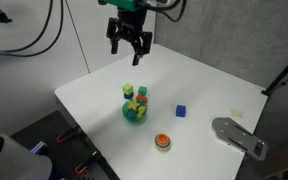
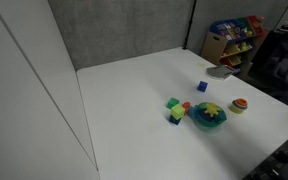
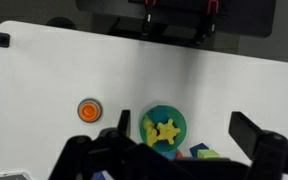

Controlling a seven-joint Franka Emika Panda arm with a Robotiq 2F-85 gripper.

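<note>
My gripper (image 1: 128,52) hangs high above the white table, its fingers spread well apart with nothing between them. From the wrist view, the open gripper has a round teal-green bowl (image 3: 182,118) on the table beneath the gap between its fingers. Yellow pieces (image 3: 166,130), one gear-shaped, lie in the bowl. A round orange-topped item (image 1: 162,140) sits apart from it, towards the table's front. Behind the bowl are a yellow-green block (image 1: 128,89), a green block (image 1: 143,90) and a small red piece (image 2: 186,105). A blue block (image 1: 181,111) lies alone.
A grey metal tray-like item (image 1: 238,136) lies at the right of the table. Colourful bins (image 2: 232,43) stand beyond the far end. Much of the white table (image 2: 124,100) is bare. A grey wall (image 1: 219,45) borders the back.
</note>
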